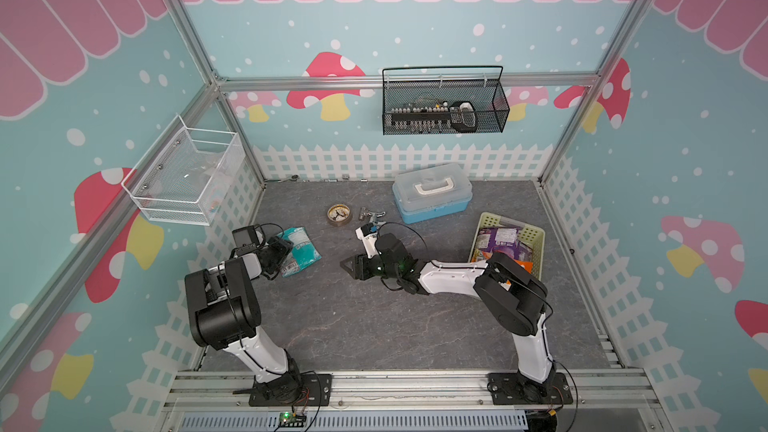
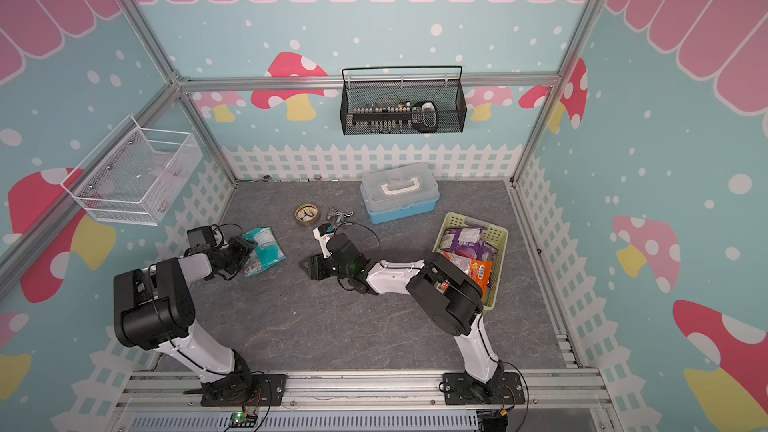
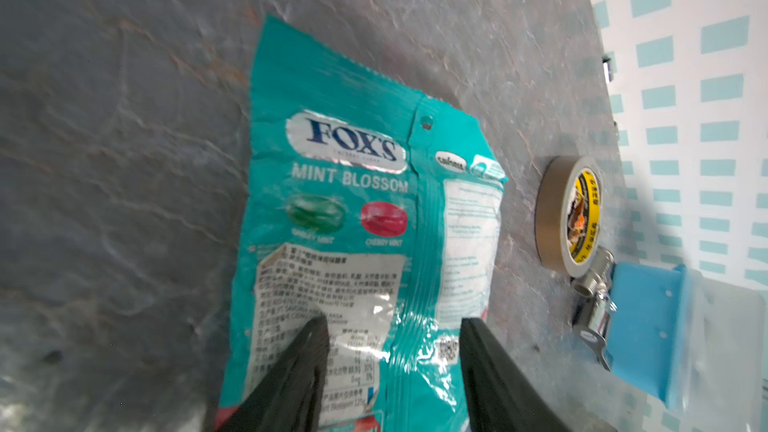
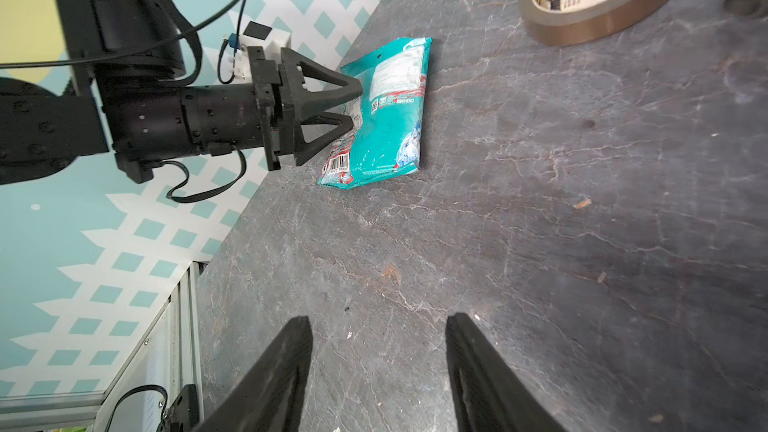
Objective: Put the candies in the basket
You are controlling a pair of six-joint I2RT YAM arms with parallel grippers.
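Note:
A teal Fox's Mint Blossom candy bag (image 3: 336, 176) lies flat on the table at the left. My left gripper is open over the near part of the bag, fingertips at its surface. My right gripper is open above bare table near the middle, pointed toward the left, nothing between its fingers. The green plastic basket (image 2: 499, 260) at the right holds several candy bags (image 2: 464, 240), partly behind the right arm.
A tape roll (image 4: 600, 24) and small metal parts (image 3: 593, 312) lie behind the bag. A blue lidded box (image 1: 432, 200) stands at the back. Wire baskets hang on the back and left walls. The front middle table is clear.

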